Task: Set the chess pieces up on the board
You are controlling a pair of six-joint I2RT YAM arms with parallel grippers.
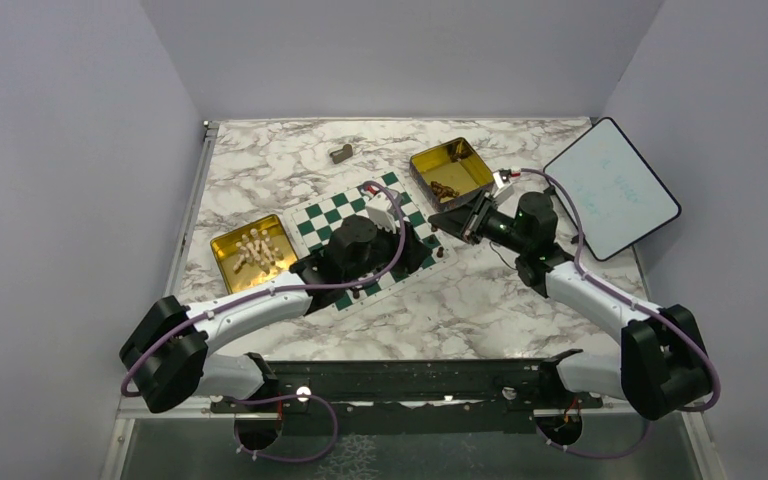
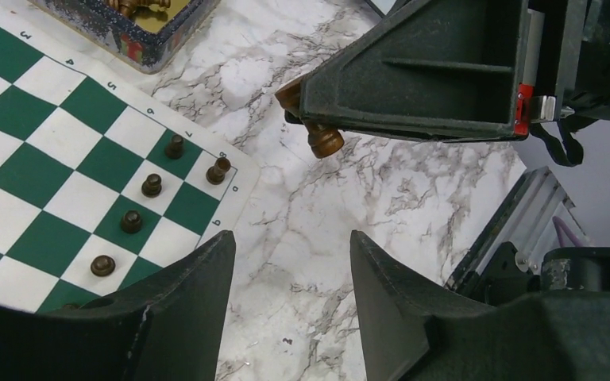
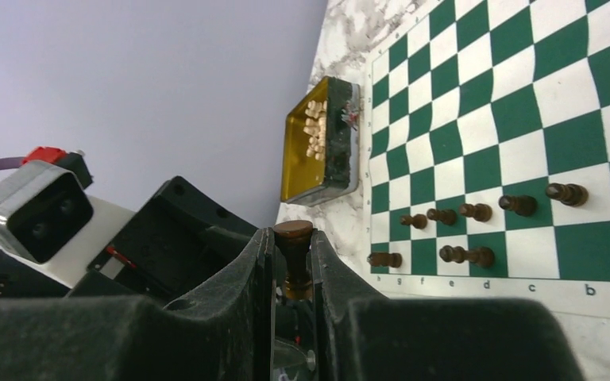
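Observation:
The green-and-white board holds several dark pieces along its near side in the right wrist view, including a tall piece (image 3: 465,255). My right gripper is shut on a dark brown piece (image 2: 326,141), held in the air beside the board's corner. My left gripper is open with nothing between its fingers, above the marble beside the board's edge. In the top view the left arm covers much of the board's lower part.
A gold box (image 1: 445,166) of dark pieces is behind the board; another (image 1: 227,246) with pale pieces sits left. A whiteboard (image 1: 612,185) lies at right. A small grey object (image 1: 341,153) is at the back. Front marble is clear.

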